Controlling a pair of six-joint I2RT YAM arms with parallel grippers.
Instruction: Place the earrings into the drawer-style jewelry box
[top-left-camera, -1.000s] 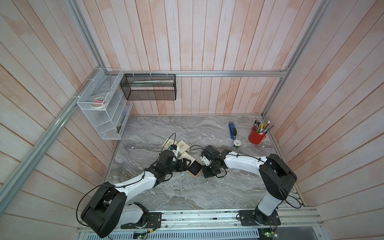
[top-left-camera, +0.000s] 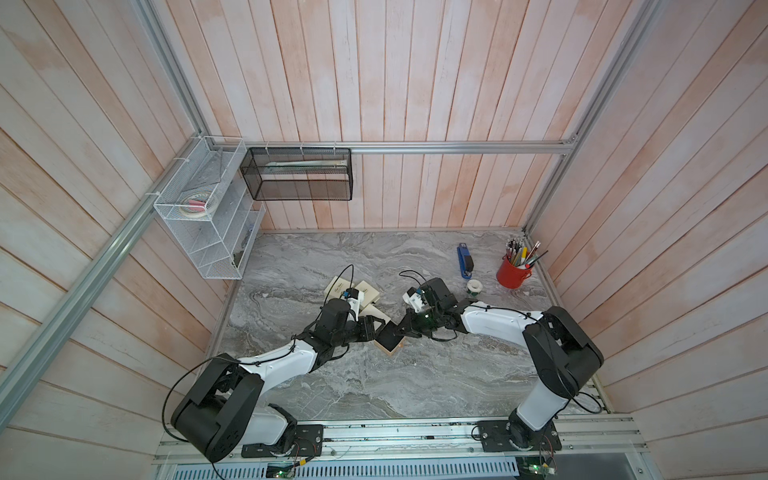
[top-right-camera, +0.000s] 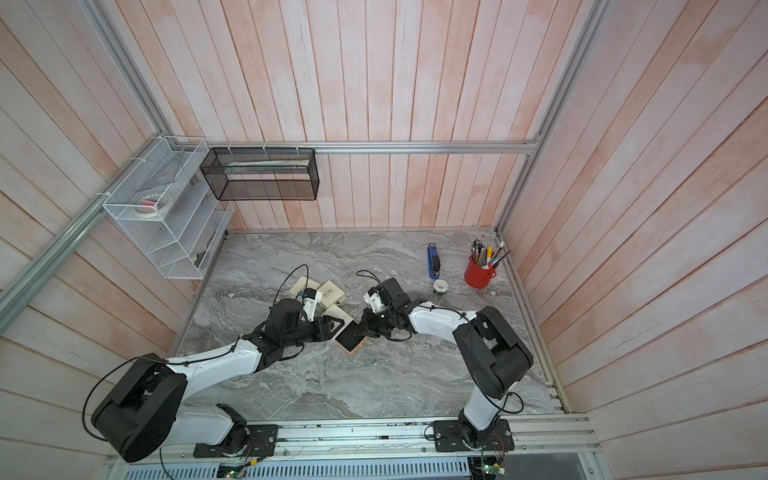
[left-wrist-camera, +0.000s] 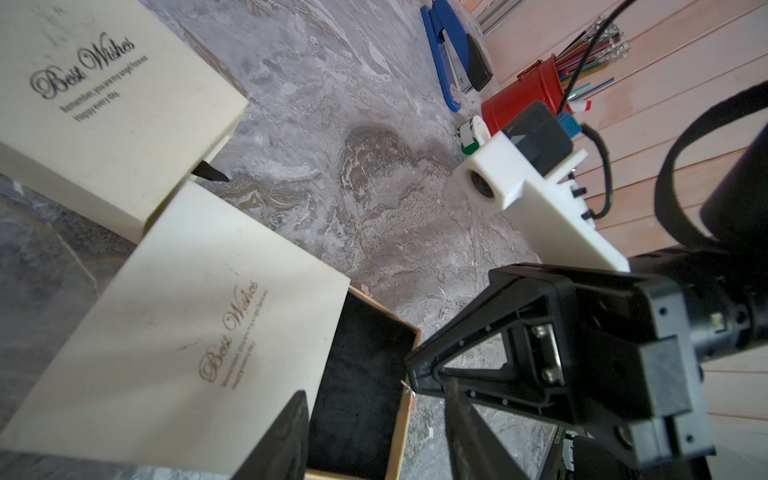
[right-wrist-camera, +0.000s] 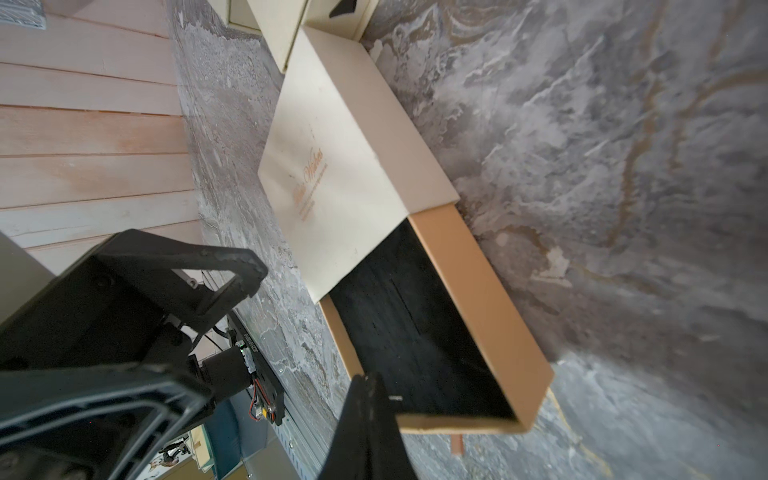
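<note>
The cream jewelry box, lettered "Best Wishes", lies on the grey marbled table with its black-lined drawer pulled partly out. Above the drawer end, my left gripper stands part open, its fingers apart with nothing visible between them. My right gripper is shut, its tips over the drawer's tan front edge. A small pale glint shows right at those tips; whether it is an earring, or is gripped, I cannot tell. No other earring is recognisable, and the drawer's visible floor looks bare.
More cream boxes lie just behind the jewelry box. Farther off are a blue stapler, a small white-topped jar and a red cup of pens. The table's front is clear.
My right gripper has moved from near the drawer's front to over the drawer's edge. My left gripper shifted slightly right. The box stays in place.
</note>
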